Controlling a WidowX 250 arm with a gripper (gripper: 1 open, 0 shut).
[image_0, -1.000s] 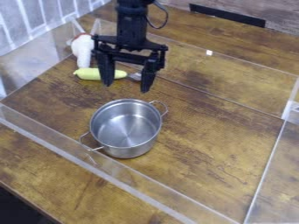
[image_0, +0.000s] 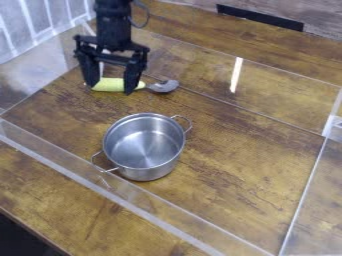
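Observation:
My black gripper (image_0: 114, 70) is at the upper left, blurred, standing open over a yellow-green elongated item (image_0: 128, 84) that lies on the wooden table. A grey spoon-like item (image_0: 163, 87) lies just to the right of it. A steel pot (image_0: 143, 145) with two handles sits empty in the middle, nearer the front. Whether the fingers touch the yellow-green item I cannot tell.
Clear plastic walls (image_0: 326, 180) border the wooden work area (image_0: 241, 150). The right half of the table is free. A dark slot (image_0: 261, 17) shows at the back.
My gripper has moved left and back, from above the pot's far side to over the yellow-green item. The white item seen a second ago at the left can no longer be made out.

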